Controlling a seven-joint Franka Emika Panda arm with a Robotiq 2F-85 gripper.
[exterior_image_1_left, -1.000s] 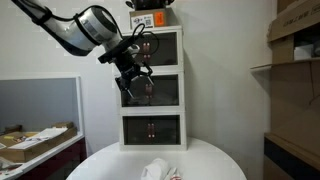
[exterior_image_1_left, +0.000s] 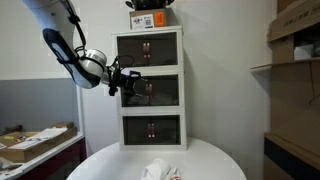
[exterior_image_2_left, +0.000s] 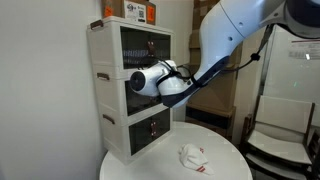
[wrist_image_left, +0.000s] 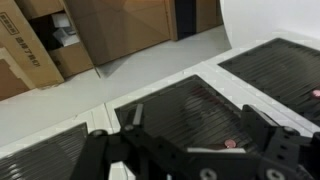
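Note:
A tall white cabinet (exterior_image_1_left: 119, 104) of three stacked units stands at the back of the round table, each with dark doors and small reddish knobs. My gripper (exterior_image_1_left: 128, 82) is raised in front of the middle unit's dark doors (exterior_image_1_left: 165, 91), toward their left side. In the wrist view, the open gripper has nothing between its fingers, and a red knob (wrist_image_left: 231, 143) shows beyond it. Whether the fingers touch the doors cannot be told. A crumpled white cloth (exterior_image_1_left: 157, 170) with red marks lies on the table (exterior_image_2_left: 225, 172). The arm hides the fingertips in exterior view 2.
A cardboard box (exterior_image_1_left: 147, 19) sits on top of the cabinet. Brown shelving (exterior_image_1_left: 292, 95) stands to the right, and a side table with an open box (exterior_image_1_left: 38, 146) to the left. Apart from the cloth, the visible tabletop is clear.
The arm has swung lower and to the left in exterior view 1, its wrist dropping from the top unit's height to the middle unit's. The cloth and cabinet stay put.

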